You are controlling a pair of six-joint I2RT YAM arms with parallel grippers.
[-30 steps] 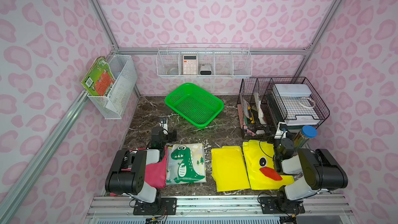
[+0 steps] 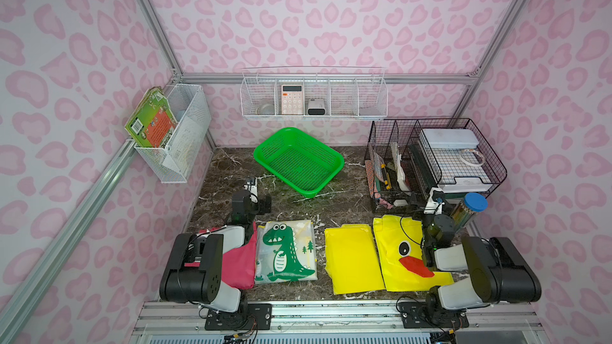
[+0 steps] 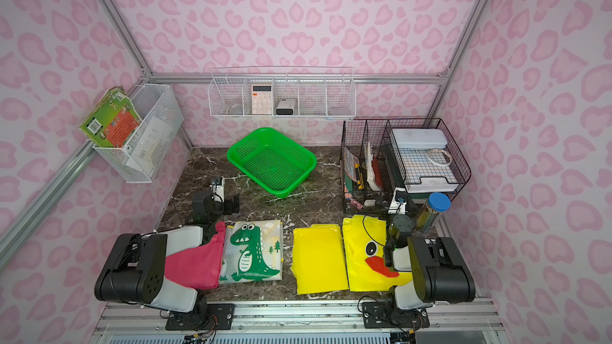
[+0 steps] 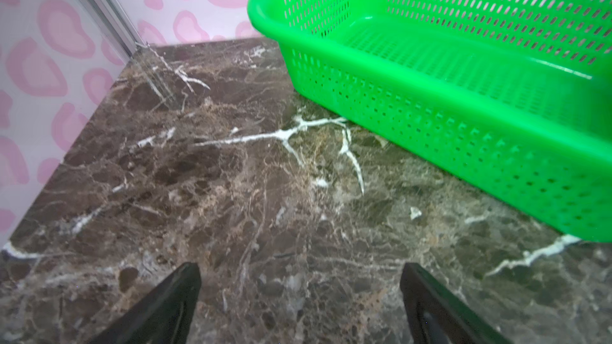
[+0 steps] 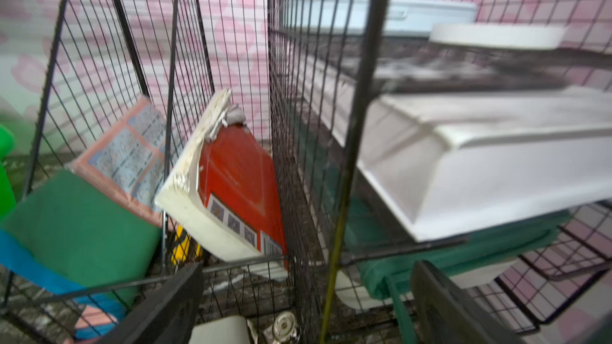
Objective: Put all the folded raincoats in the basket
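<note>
A green basket (image 2: 331, 156), empty inside, sits on the dark marbled table. Four folded pieces, a red one (image 2: 237, 272), a white one with a green dinosaur (image 2: 288, 251), a plain yellow one (image 2: 354, 259) and a yellow one with a duck face (image 2: 393, 242), lie in a row along the front. Just left of the basket's near side, my left gripper is open over bare table. My right gripper is also open, facing the black wire rack, nothing held. The arms partly cover the red and duck pieces.
Books and boxes fill the black wire rack (image 2: 503, 175) at the right. A blue-lidded jar (image 2: 474, 202) stands close to the right arm. White wire baskets hang at the back (image 2: 373, 98) and left (image 2: 191, 146). Bare table separates the basket from the folded row.
Both arms have shifted slightly, their elbows lower and farther outward. The basket and folded pieces have stayed in place.
</note>
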